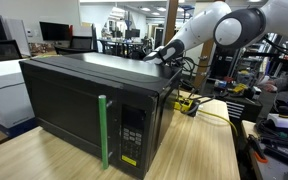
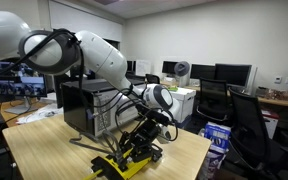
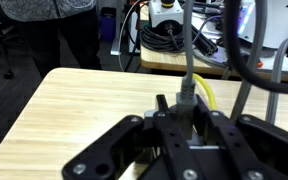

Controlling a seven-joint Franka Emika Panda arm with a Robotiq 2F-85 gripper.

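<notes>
A thin grey rod or cable (image 3: 188, 60) runs up from between the fingers of my gripper in the wrist view. The gripper appears shut on it, though its dark fingers hide the lower end. In exterior view 2 the gripper (image 2: 141, 138) is low over the table, beside a yellow and black object (image 2: 109, 166); black parts and cables around it blur the outline. The large black microwave (image 1: 84, 105) stands on the wooden table in exterior view 1, with a green strip (image 1: 103, 130) down its front, and partly hides the gripper area.
A yellow cable (image 1: 220, 117) curves over the table beyond the microwave. Black coiled cables (image 3: 164, 35) and a power box lie on a neighbouring surface. Bare tabletop (image 3: 69, 115) shows at left in the wrist view. Office chairs (image 2: 259, 125) stand beyond the table.
</notes>
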